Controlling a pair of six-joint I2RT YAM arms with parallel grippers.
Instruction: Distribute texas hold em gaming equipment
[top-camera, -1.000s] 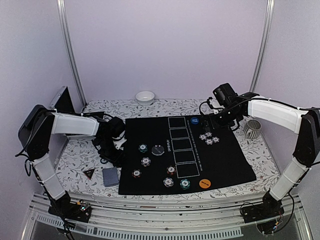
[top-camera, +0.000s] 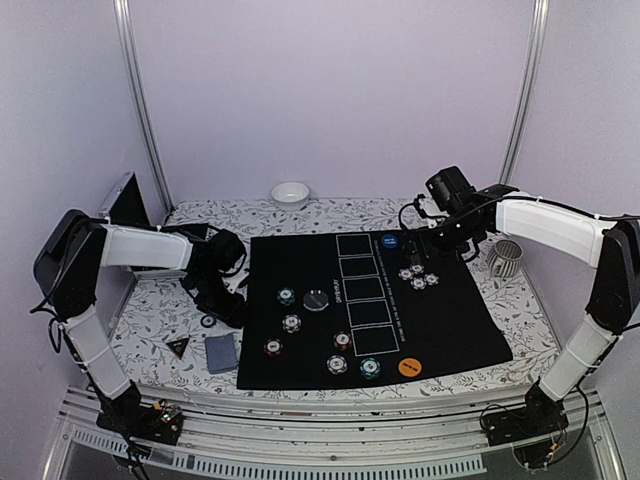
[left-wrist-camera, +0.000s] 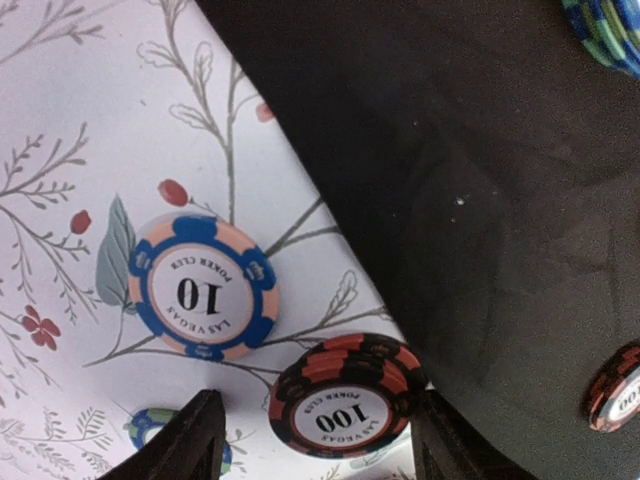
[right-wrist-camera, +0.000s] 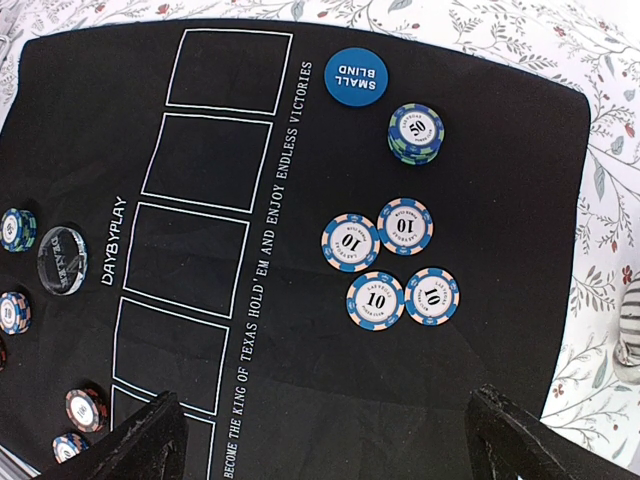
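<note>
A black-and-red 100 chip stack (left-wrist-camera: 335, 400) sits on the floral cloth at the black mat's edge. My left gripper is around it, part open: the right finger is right against the stack, and a gap shows by the left finger. Beside the stack lies a blue-and-peach 10 chip (left-wrist-camera: 203, 287); a green-blue chip (left-wrist-camera: 150, 425) is partly hidden behind the left finger. My right gripper is open and empty above the mat. Beyond it lie several 10 chips (right-wrist-camera: 376, 300), a green 50 stack (right-wrist-camera: 415, 133) and the blue small blind disc (right-wrist-camera: 356, 77).
The black mat (top-camera: 455, 330) also bears a clear disc (top-camera: 316, 300), an orange disc (top-camera: 410, 367) and more chip stacks. A card deck (top-camera: 221, 354) and a dark triangle (top-camera: 178, 346) lie left of it. A white bowl (top-camera: 290, 195) and a striped mug (top-camera: 505, 259) stand outside it.
My left gripper has shifted slightly near the mat's left edge, and the chip beside it, largely covered a second ago, shows clearly now. The right arm and the mat's pieces look unmoved.
</note>
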